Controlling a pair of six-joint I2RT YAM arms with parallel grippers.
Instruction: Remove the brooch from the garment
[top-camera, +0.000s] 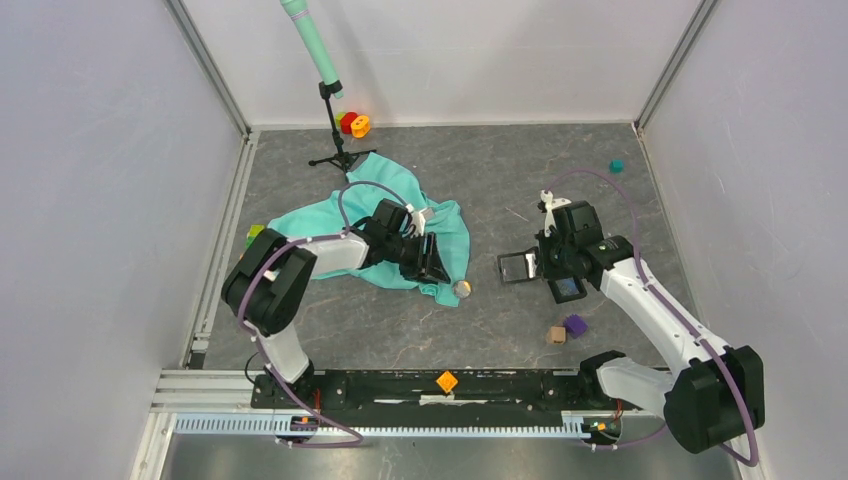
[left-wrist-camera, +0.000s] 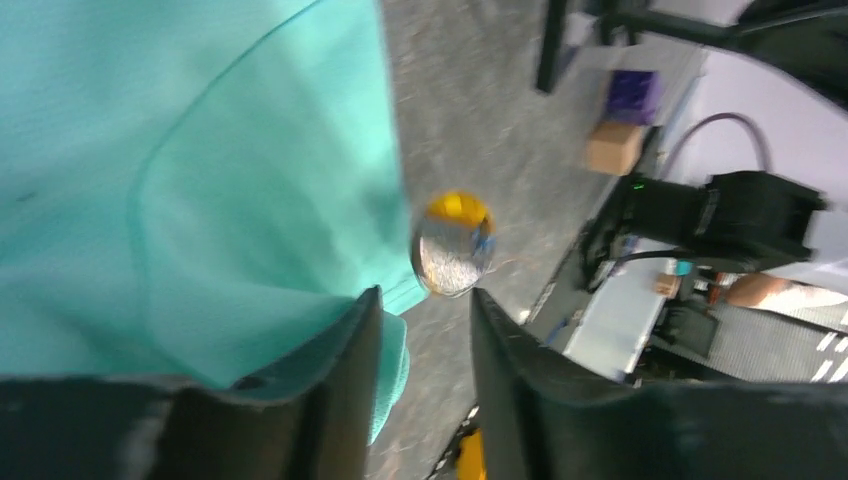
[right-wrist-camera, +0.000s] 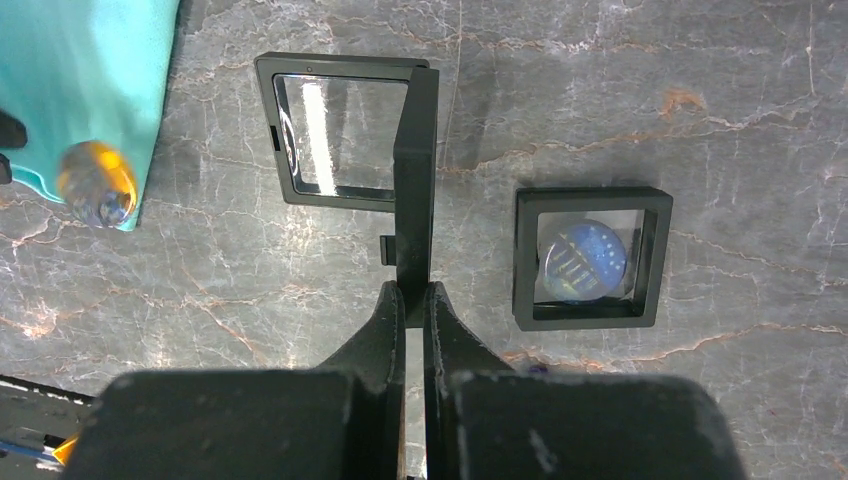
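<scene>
The turquoise garment (top-camera: 310, 215) lies crumpled on the left of the table. A round, shiny silver-and-orange brooch is at its lower right corner, over cloth in the right wrist view. My left gripper (top-camera: 428, 275) is just left of the brooch, fingers part open; in its wrist view a fold of cloth shows by them, and whether they touch it is unclear. My right gripper is shut at the upright black flap of an open clear-windowed frame (right-wrist-camera: 334, 195); whether that flap is held between the fingertips is hard to tell.
A black frame (right-wrist-camera: 592, 318) with a blue disc lies to the right. A tan block (top-camera: 556, 334) and purple block (top-camera: 574, 325) sit front right. Coloured toys (top-camera: 360, 126) and a tripod (top-camera: 340, 158) stand at the back. The middle back is clear.
</scene>
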